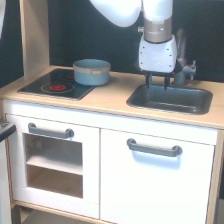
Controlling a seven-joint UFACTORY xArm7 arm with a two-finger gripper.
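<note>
A white robot arm comes in from the top, its gripper (pixel 157 78) hanging over the dark sink (pixel 190 98) at the right of the toy kitchen, in front of the tap (pixel 181 62). The small dark fingers point down above the basin; whether anything is between them is too small to tell. A blue pot (pixel 91 75) sits at the back of the counter, beside and partly on the black hob (pixel 55 86) at the left.
The wooden counter (pixel 115 99) is clear between hob and sink. Below are white cupboard doors (pixel 155 182), the left with a window, both with dark handles. A white edge with a dark handle shows at far left.
</note>
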